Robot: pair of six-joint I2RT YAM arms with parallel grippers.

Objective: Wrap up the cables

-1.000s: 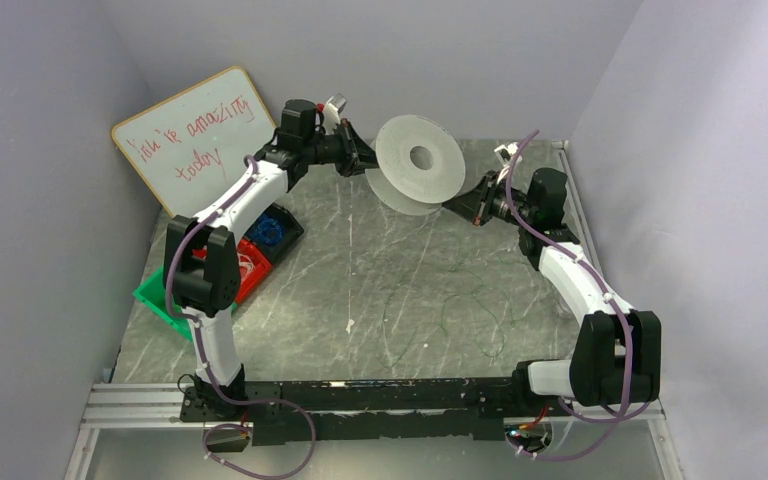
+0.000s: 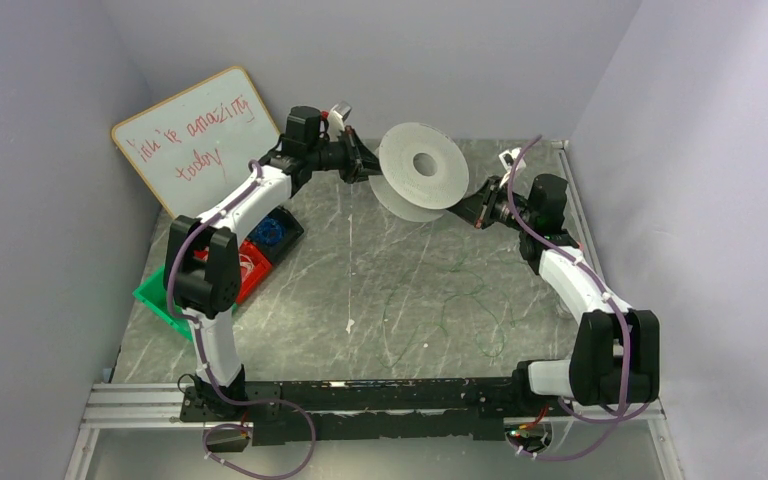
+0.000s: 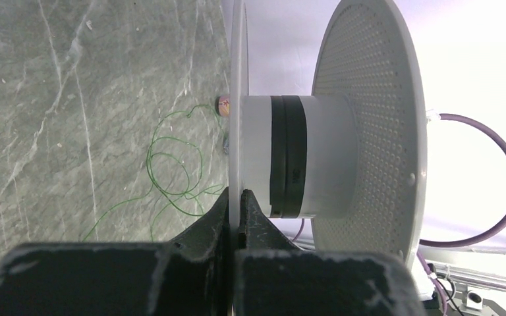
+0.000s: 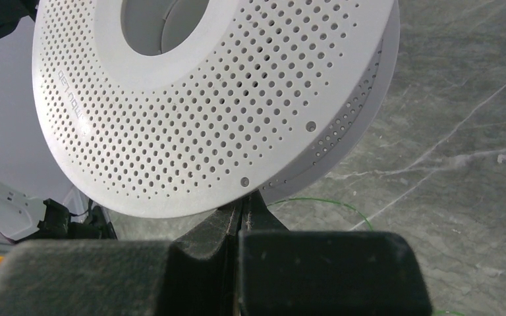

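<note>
A white spool with two perforated flanges and a grey-and-black core hangs over the back of the table. The rim of one flange passes between the fingers of my left gripper, which is shut on it. My right gripper is shut at the spool's lower edge, its tips partly hidden behind the near flange. Nothing shows clearly between them. Thin green cable lies in loose loops on the marble tabletop; in the right wrist view a stretch of green cable emerges near those tips.
Green, red and black bins stand at the left, partly under the left arm. A whiteboard leans behind them. The marble table is open at centre and front, apart from the loops.
The spool and my left gripper have shifted slightly right and toward the table's front. My right gripper has moved slightly right too, staying close to the spool's edge.
</note>
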